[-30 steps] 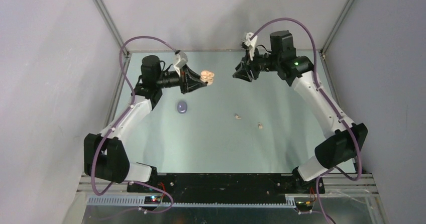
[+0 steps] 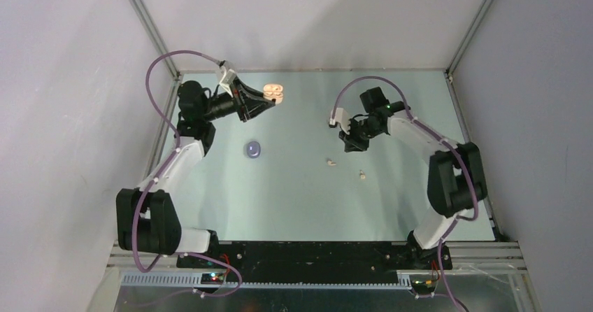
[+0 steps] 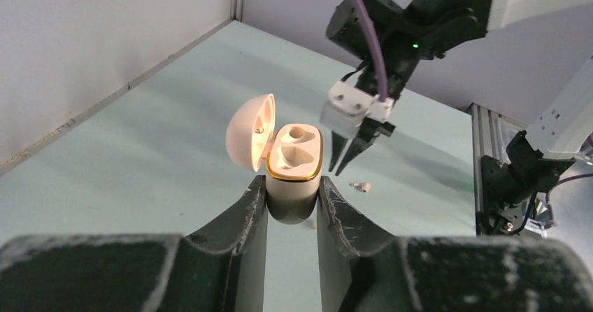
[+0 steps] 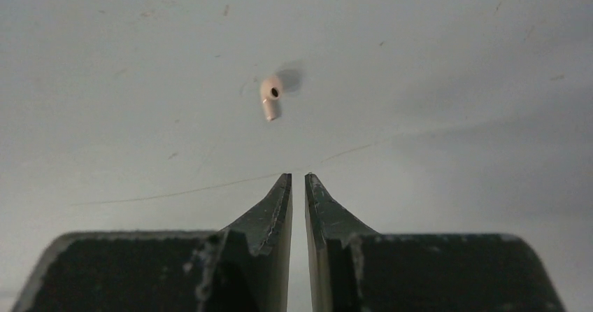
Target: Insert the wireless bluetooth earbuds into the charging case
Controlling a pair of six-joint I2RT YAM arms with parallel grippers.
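My left gripper is shut on the open charging case point(image 3: 294, 158), held upright above the table with its lid point(image 3: 245, 133) swung open and two empty wells showing. My right gripper points down over the table, its fingertips close together with a narrow gap and nothing visible between them. An earbud point(image 4: 271, 89) lies on the surface beyond those tips in the right wrist view. From above, two earbuds point(image 2: 331, 162) point(image 2: 362, 175) lie apart on the table near my right gripper.
A blue oval object point(image 2: 253, 149) lies left of centre on the pale table point(image 2: 294, 200). Walls bound the table at back and sides. The middle and front are largely clear.
My right gripper has come down and toward the front from near the back wall, now closer to the earbuds. My left gripper has shifted slightly left with the case in it.
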